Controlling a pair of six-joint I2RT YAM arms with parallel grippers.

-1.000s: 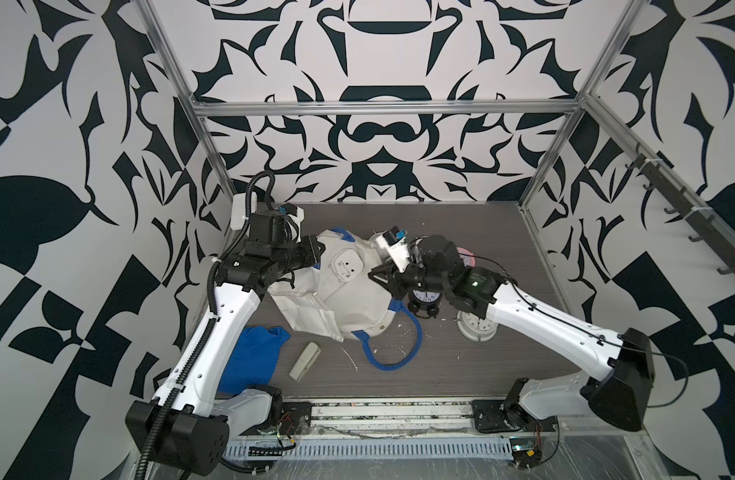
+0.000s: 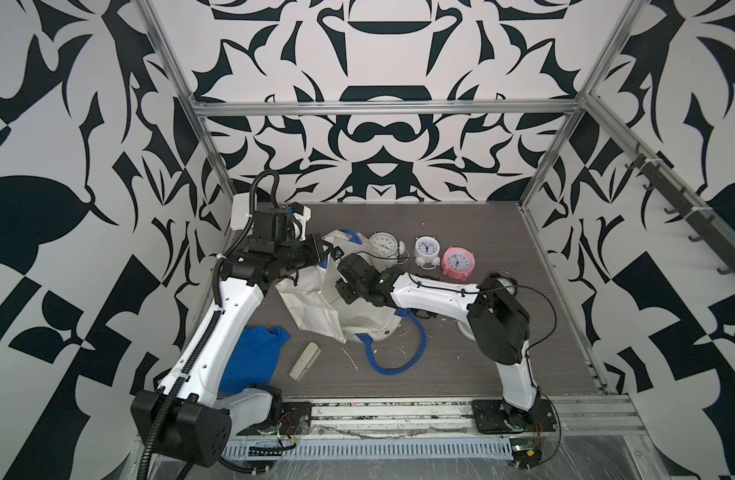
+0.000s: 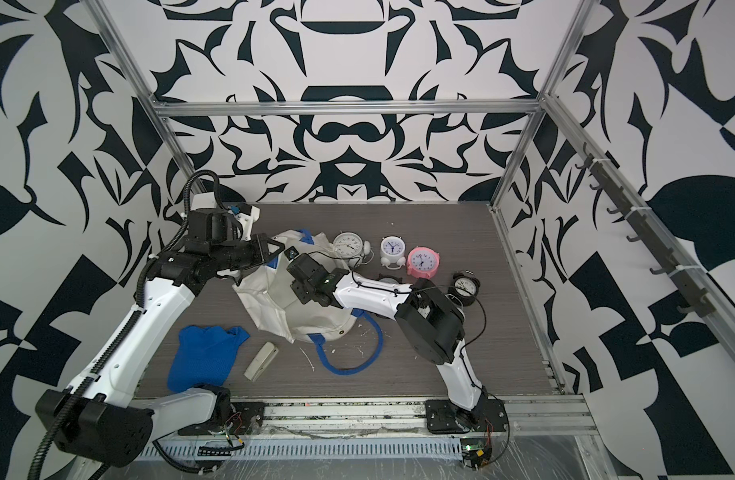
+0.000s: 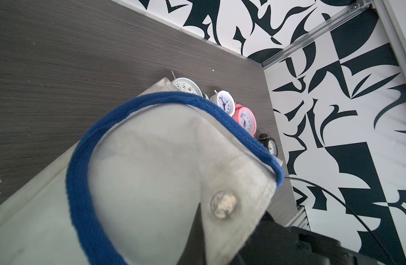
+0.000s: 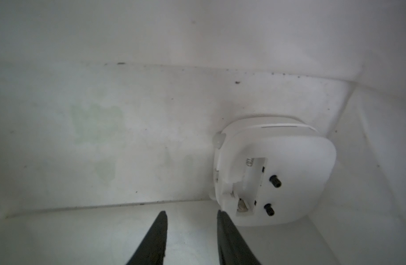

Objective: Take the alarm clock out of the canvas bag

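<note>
The off-white canvas bag (image 2: pixel 311 312) with blue trim and handles lies open on the table. My left gripper (image 2: pixel 321 248) is shut on its edge flap, whose fabric runs between the fingers in the left wrist view. My right gripper is down inside the bag, open, with nothing between its fingertips. Right of them, a white alarm clock (image 5: pixel 291 172) lies on the bag's inside, back up, battery compartment showing. In both top views the right arm hides that clock.
Several clocks, among them a white one (image 2: pixel 426 251) and a pink one (image 2: pixel 458 262), stand right of the bag. A blue cloth (image 2: pixel 251 356) and a beige block (image 2: pixel 305 360) lie at the front left. The back of the table holds several clocks and part of the bag.
My right arm has swung left and reached into the bag, covering the clock that showed there earlier. The left gripper and the bag's edge have shifted slightly.
</note>
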